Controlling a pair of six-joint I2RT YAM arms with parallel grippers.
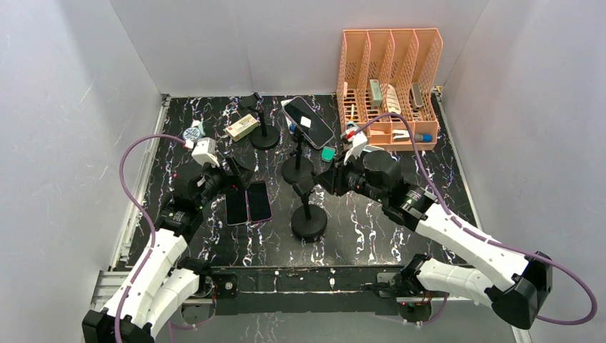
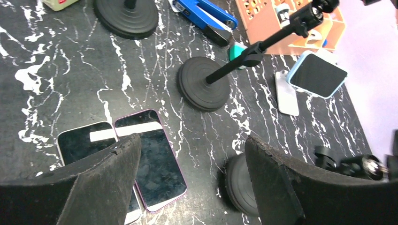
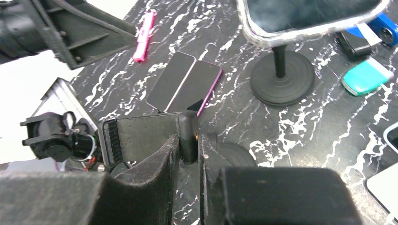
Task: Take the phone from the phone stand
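Note:
A phone (image 1: 308,122) rests on the middle stand (image 1: 297,168), its clear-cased edge large at the top of the right wrist view. Two more phones (image 1: 236,206) lie flat side by side on the table. My right gripper is shut on the end of the black phone clamp (image 3: 145,137) of the nearest stand (image 1: 309,223); that clamp is empty. Left of it, above the flat phones, my left gripper stands open with nothing between its fingers. Those fingers partly cover the flat phones and the nearest stand's base in the left wrist view.
Another stand (image 1: 265,136) and a yellowish box (image 1: 241,128) are at the back left. An orange rack (image 1: 389,82) fills the back right. A blue stapler (image 2: 199,14) and a teal item (image 3: 366,77) lie behind the middle stand. The front right table is clear.

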